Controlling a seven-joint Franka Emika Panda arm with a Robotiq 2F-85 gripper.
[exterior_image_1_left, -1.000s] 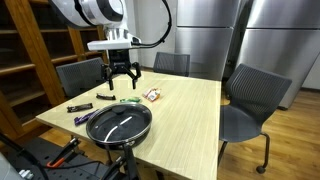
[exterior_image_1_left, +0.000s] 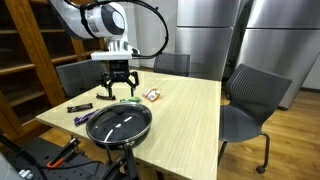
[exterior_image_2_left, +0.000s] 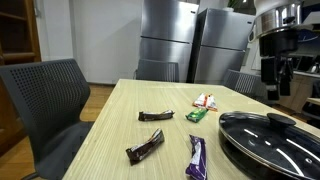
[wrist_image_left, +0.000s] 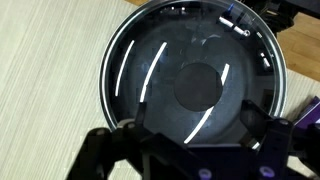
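A large round black lidded pan (exterior_image_1_left: 119, 124) rests on the table near its front edge. Its lid carries a round black knob (wrist_image_left: 198, 87), which also stands up from the lid in exterior view 2. Over the pan hangs my gripper (exterior_image_1_left: 120, 83), fingers wide apart and empty. In the wrist view, the fingers (wrist_image_left: 141, 122) reach in from the bottom edge, one to each side of the knob's line. A clear gap separates the fingertips from the knob (exterior_image_2_left: 281, 120) in exterior view 2.
Beside the pan lie a purple wrapped bar (exterior_image_2_left: 197, 158), dark bars (exterior_image_2_left: 146, 147) (exterior_image_1_left: 106, 97), a green packet (exterior_image_2_left: 197, 114) and an orange-white packet (exterior_image_1_left: 152, 95). The table's right side (exterior_image_1_left: 190, 120) is clear. Chairs (exterior_image_1_left: 245, 120) stand around it.
Over the last second my gripper has come down a little above the pan. Its fingers are still apart. The pan and the wrapped items have stayed put.
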